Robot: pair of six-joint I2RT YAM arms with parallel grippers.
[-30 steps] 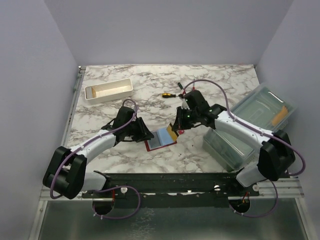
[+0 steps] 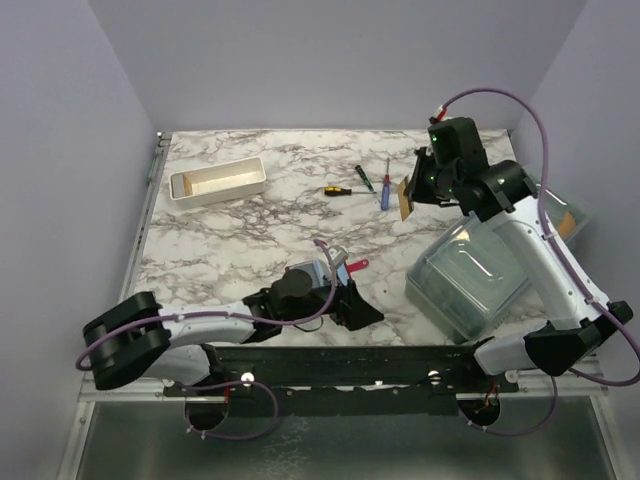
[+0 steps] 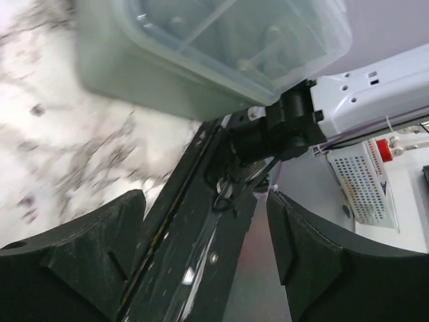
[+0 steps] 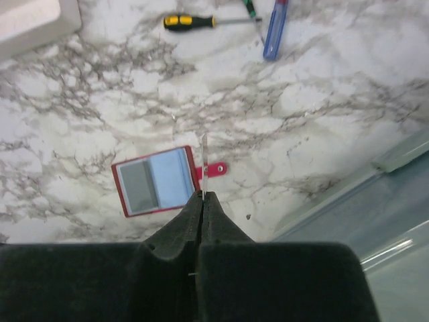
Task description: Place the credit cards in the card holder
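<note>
My right gripper point(image 2: 411, 190) is shut on a thin tan card point(image 2: 405, 200), raised over the right-middle of the table. In the right wrist view the card point(image 4: 205, 164) appears edge-on between the fingertips. Lying open on the marble is the card holder point(image 4: 156, 181), red-edged with a blue and a grey inner side and a red strap pointing right. From above, my left arm hides much of it. Low over the table front, my left gripper point(image 2: 362, 308) has its fingers apart; the left wrist view shows no object between its fingers.
A large clear greenish bin point(image 2: 475, 270) stands at the right. Several screwdrivers, one with a yellow-black handle point(image 2: 338, 191), lie at the back middle. A white tray point(image 2: 225, 180) with something tan inside sits back left. The left-middle tabletop is clear.
My right gripper has carried the card from over the holder up and away to the back right. The left gripper has swung right and toward the front, across the holder.
</note>
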